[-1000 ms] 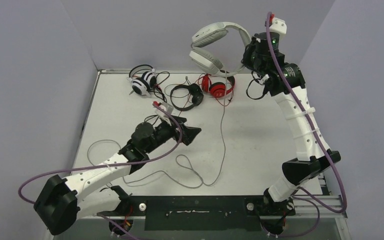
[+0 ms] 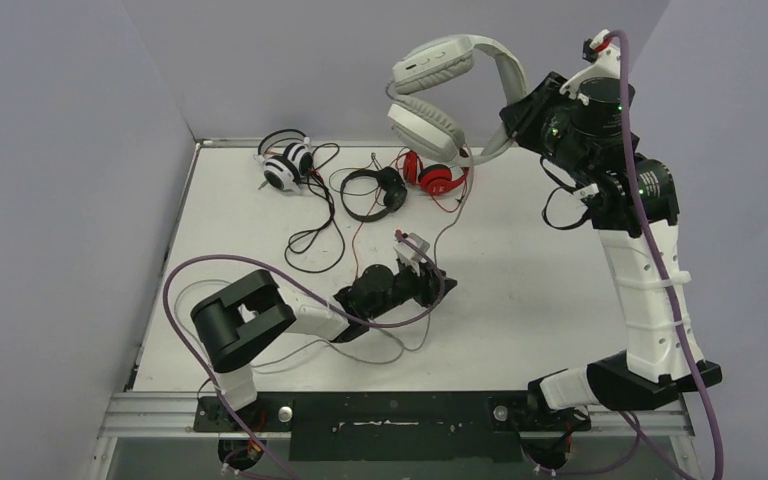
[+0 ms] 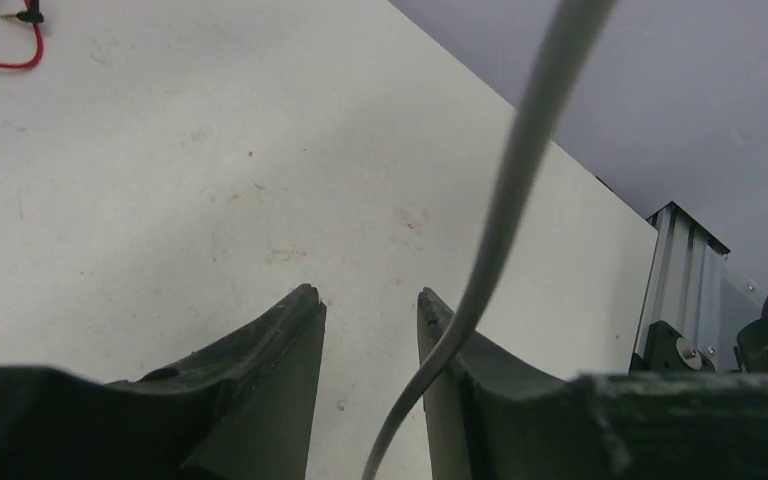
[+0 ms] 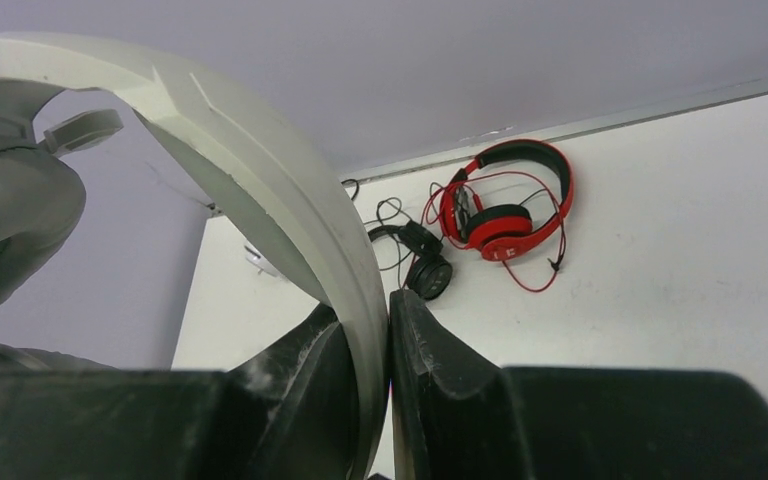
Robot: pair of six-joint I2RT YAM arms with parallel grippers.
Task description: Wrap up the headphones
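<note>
Large white headphones point(image 2: 422, 132) hang high over the back edge of the table, my right gripper point(image 2: 516, 116) shut on their headband. In the right wrist view the pale headband point(image 4: 345, 240) runs between the finger pads, and an ear cup point(image 4: 20, 215) sits at the left. The headphones' thin pale cable point(image 2: 449, 226) drops toward my left gripper and lies in loose curves on the table. My left gripper is open over the table, its gap partly spread. Blurred and close, the cable point(image 3: 505, 200) crosses in front of the right-hand finger; whether it passes between the fingers cannot be told.
Red headphones point(image 2: 437, 179), black headphones point(image 2: 392, 187) and black-and-white headphones point(image 2: 282, 173) with tangled black cables lie along the back of the white table point(image 2: 530, 290). The table's far right side is clear. Grey walls stand at the back and sides.
My left gripper has moved right across the table to the hanging cable, and its fingers have narrowed. My right gripper, with the white headphones, has shifted slightly right.
</note>
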